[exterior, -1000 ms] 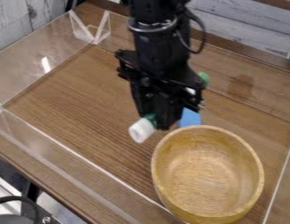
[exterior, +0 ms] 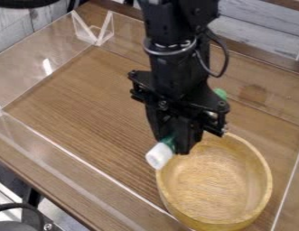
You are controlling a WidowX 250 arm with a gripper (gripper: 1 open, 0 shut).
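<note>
The black gripper [exterior: 176, 126] fills the upper middle, pointing down, shut on a white cylindrical object [exterior: 159, 155] with a green part mostly hidden by the fingers. The white end hangs at the left rim of a yellow oval bowl [exterior: 218, 198] on the wooden surface at lower right. A small green thing [exterior: 221, 93] shows behind the gripper at right.
The wooden surface [exterior: 73, 117] is otherwise clear on the left and along the right. A clear plastic edge runs along the left, with a white strap-like piece [exterior: 94, 27] at the upper left.
The gripper has moved right and slightly down with the white object, toward the bowl. A blue item seen behind the bowl earlier is now hidden by the gripper.
</note>
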